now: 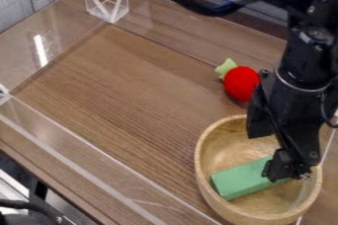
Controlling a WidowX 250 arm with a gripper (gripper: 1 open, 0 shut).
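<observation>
A large black gripper reaches down from the right over a round tan bowl. A teal-green block lies inside the bowl, with the gripper's lower parts over and near its right end. The gripper is open by its look, though its fingertips are hard to make out against the dark body; whether it touches the block cannot be told. A red round object with a small light-green piece sits on the table behind the bowl.
The wooden table is clear across the middle and left. A white wire-like holder stands at the far upper left. Black cables or parts lie at the lower left edge.
</observation>
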